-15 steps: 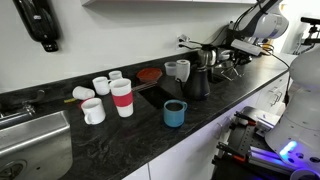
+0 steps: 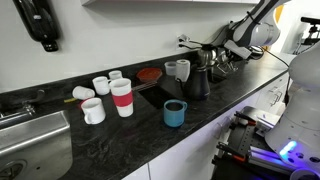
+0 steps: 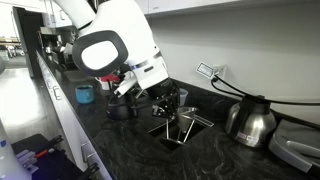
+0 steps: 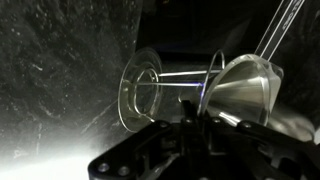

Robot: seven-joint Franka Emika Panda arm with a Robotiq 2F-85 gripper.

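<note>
A metal wire stand (image 4: 166, 74) with a round base (image 4: 126, 92) shows in the wrist view, its upper ring beside a shiny metal cone (image 4: 245, 92). At the bottom of that view, my gripper is shut on the stand's ring; the exact contact is dark. In exterior view 2, the stand's thin legs (image 3: 184, 128) show below my gripper (image 3: 166, 103), over the dark counter. Whether the base touches the counter is unclear. Exterior view 1 shows my gripper (image 2: 238, 56) only small, at the counter's far right end.
A steel kettle (image 3: 251, 122) stands at the right in exterior view 2. Along the counter are a dark grinder (image 2: 197, 84), a teal mug (image 2: 174, 113), a red-and-white cup (image 2: 122, 97) and several white mugs. Bare counter (image 2: 105, 140) lies toward the sink (image 2: 35, 135).
My arm's head has lowered slightly in exterior view 1. The mugs, cup and grinder stay where they were.
</note>
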